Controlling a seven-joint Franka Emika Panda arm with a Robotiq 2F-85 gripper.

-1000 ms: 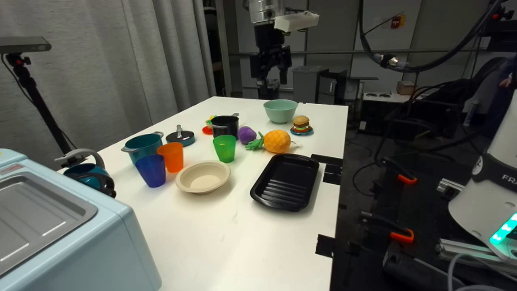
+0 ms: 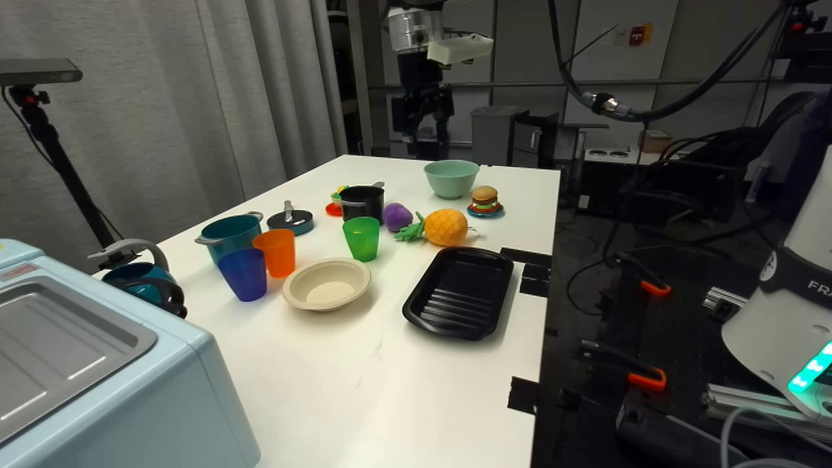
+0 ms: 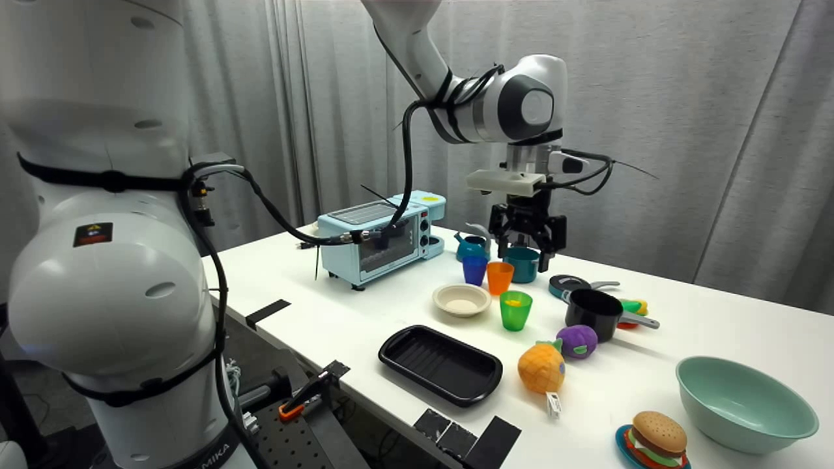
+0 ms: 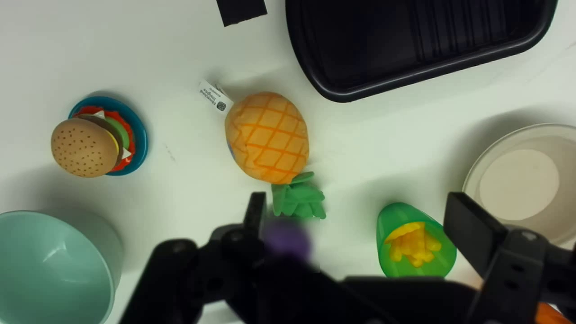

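Note:
High over the table, my gripper (image 3: 522,249) stands open, its two fingers wide apart with nothing held between them. Through the wrist view, the gap of the gripper looks down on bare table and a green cup (image 4: 394,227) with yellow pieces inside. An orange plush pineapple (image 4: 268,137) lies on its side, green leaves toward the fingers. Beside those leaves, a purple plush toy (image 3: 576,341) is partly hidden by a finger in the wrist view. A black ribbed tray (image 2: 460,292) sits near the table edge, and a beige bowl (image 2: 327,285) beyond it.
A toy burger (image 3: 657,439) on a blue plate and a mint bowl (image 3: 743,402) occupy one end. Blue (image 2: 243,274) and orange cups (image 2: 277,251), pots and a kettle line the curtain side. A light-blue toaster oven (image 3: 375,242) stands opposite the bowl end.
In exterior view 1, the arm and gripper have shifted left and slightly lower. The objects on the table have stayed where they were.

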